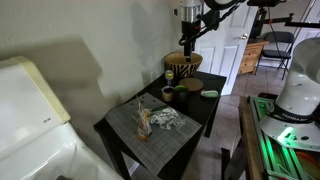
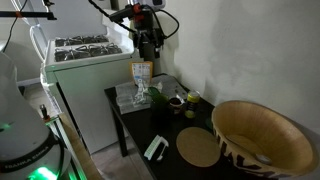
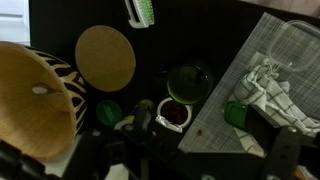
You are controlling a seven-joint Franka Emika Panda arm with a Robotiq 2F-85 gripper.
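My gripper (image 1: 187,52) hangs well above the dark table, pointing down and clear of everything on it. In the wrist view its two dark fingers (image 3: 262,128) stand wide apart at the lower edge, with nothing seen held between them. Below lie a dark green mug (image 3: 188,83) and a small bowl (image 3: 173,112) with dark red contents. A round cork mat (image 3: 105,58) lies flat close to a large wooden bowl. On the grey placemat (image 3: 225,95) rests a crumpled striped cloth (image 3: 265,92), beside a clear container (image 3: 295,45).
A white-and-green object (image 2: 156,148) lies near the table's front edge. A yellowish jar (image 2: 192,100) stands by the bowl. An orange-and-white packet (image 2: 142,72) stands upright at the placemat end. A white stove (image 2: 85,65) is beyond the table, with a wall along one side.
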